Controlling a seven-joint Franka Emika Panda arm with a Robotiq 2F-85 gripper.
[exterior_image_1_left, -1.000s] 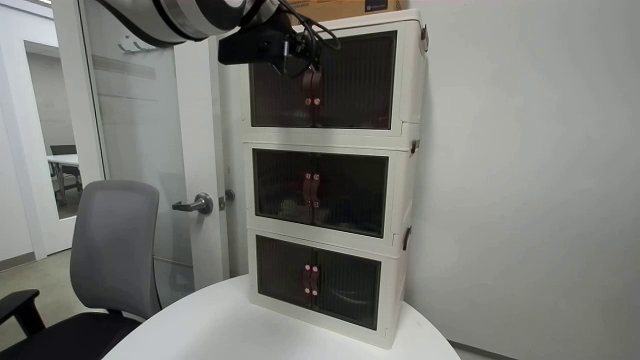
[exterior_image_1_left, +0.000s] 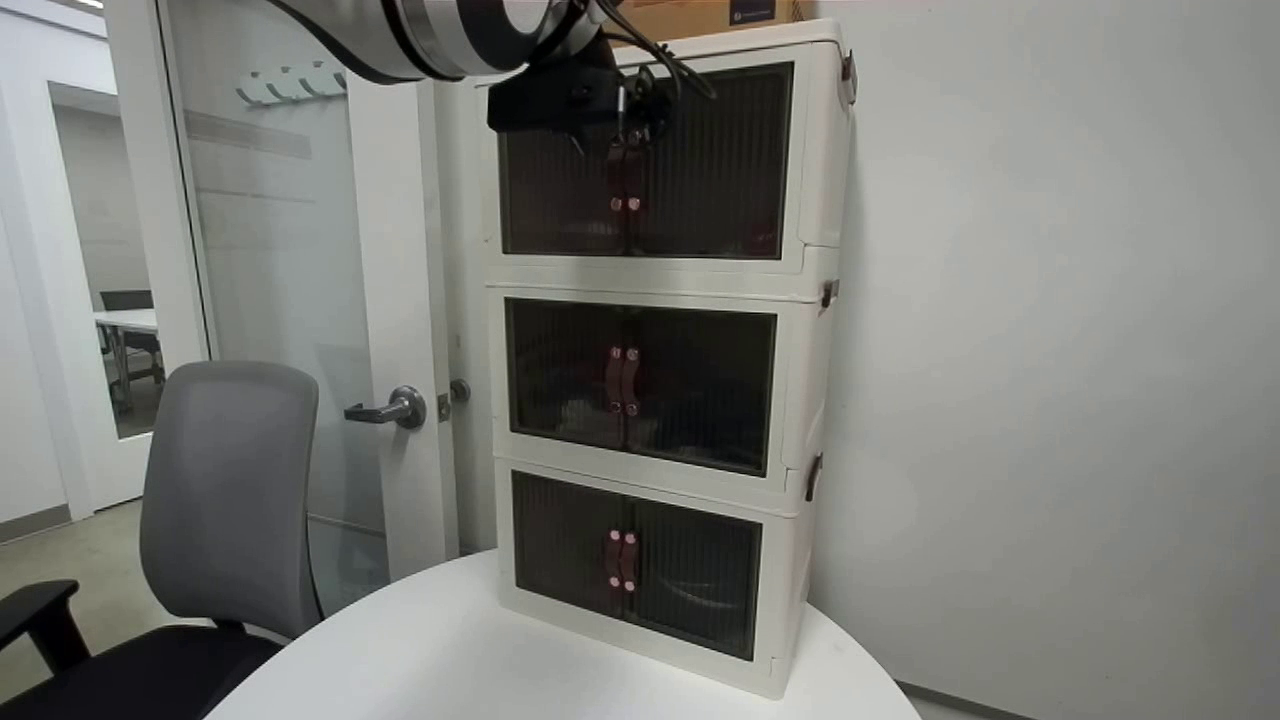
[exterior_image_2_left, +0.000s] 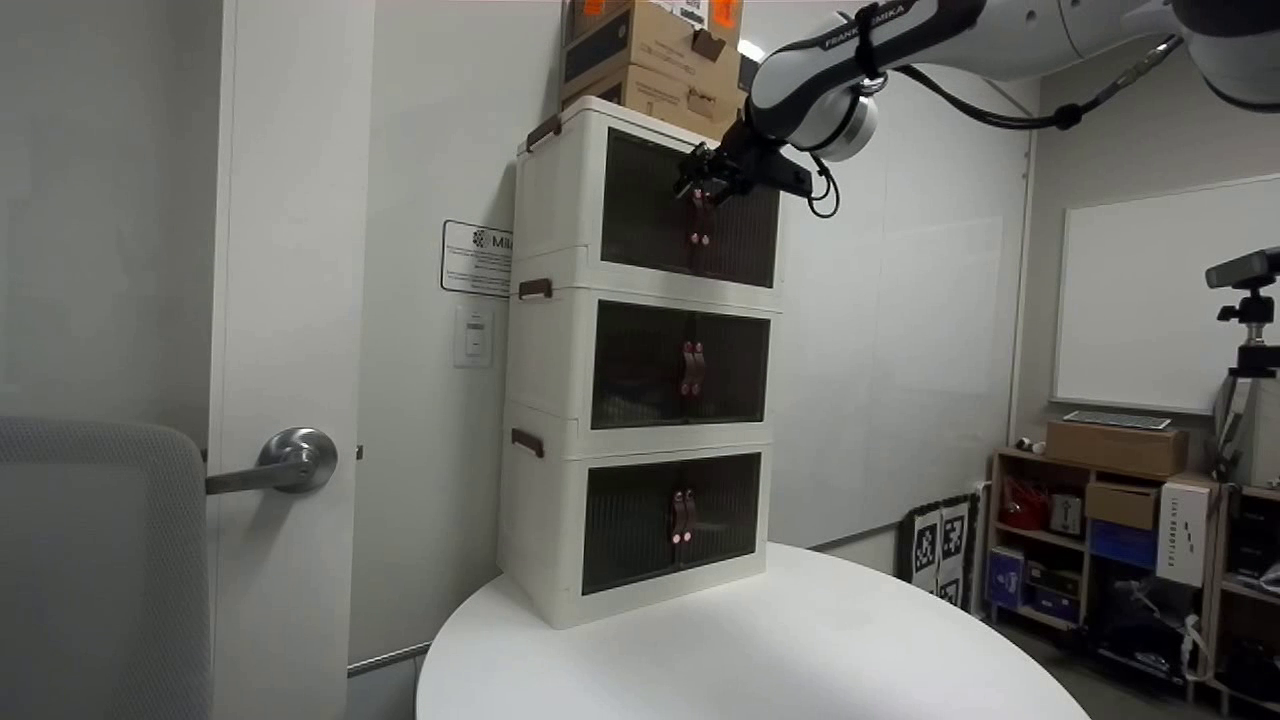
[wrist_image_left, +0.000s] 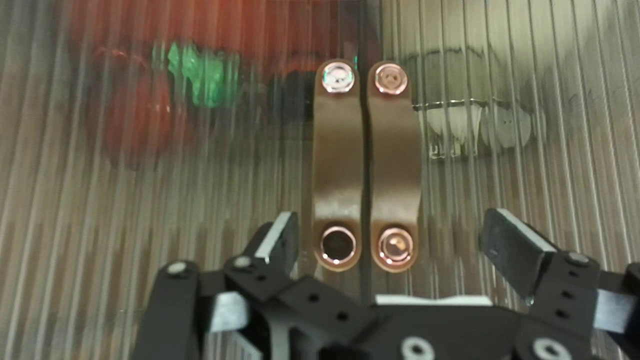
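Note:
Two brown strap handles with copper rivets, the left strap (wrist_image_left: 337, 159) and the right strap (wrist_image_left: 394, 159), run side by side along the seam of the top cabinet's shut doors. My gripper is open in the wrist view, its fingers spread on either side of the straps' lower ends. The left finger (wrist_image_left: 282, 243) is close to the left strap; the right finger (wrist_image_left: 519, 255) is farther from the right one. Whether the fingers touch the door cannot be told. In the second exterior view the gripper (exterior_image_2_left: 702, 180) is at the top cabinet's front (exterior_image_2_left: 648, 198).
The white three-tier cabinet stack (exterior_image_1_left: 648, 282) stands on a round white table (exterior_image_1_left: 444, 648). Middle (exterior_image_1_left: 642, 384) and bottom doors (exterior_image_1_left: 636, 564) are shut. Cardboard boxes (exterior_image_2_left: 672, 60) sit on top. Red and green items (wrist_image_left: 204, 72) show blurrily behind the ribbed door. A chair (exterior_image_1_left: 228, 492) stands left.
In the first exterior view, the arm and gripper have shifted right along the top cabinet's front, now overlapping the upper part of its handles. The doors look unchanged.

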